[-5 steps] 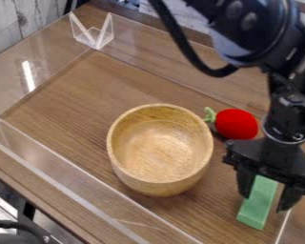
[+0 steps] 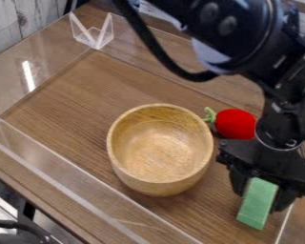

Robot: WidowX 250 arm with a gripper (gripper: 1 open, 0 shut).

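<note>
The black arm comes down from the top, and its gripper (image 2: 262, 170) hangs low at the right, over the upper end of a green block (image 2: 255, 208). The block lies on the wooden table beside a tan bowl (image 2: 159, 149). Whether the fingers touch or hold the block, and how far apart they stand, is unclear. A red object with a green stem (image 2: 234, 122), like a tomato or pepper, lies behind the gripper, partly hidden by it.
A clear plastic V-shaped object (image 2: 91, 30) stands at the back left. The left and middle back of the table (image 2: 85, 86) are otherwise clear. Pale strips run along the front left edge.
The gripper has shifted a little to the left over the green block and now covers more of the red object. The bowl has not moved.
</note>
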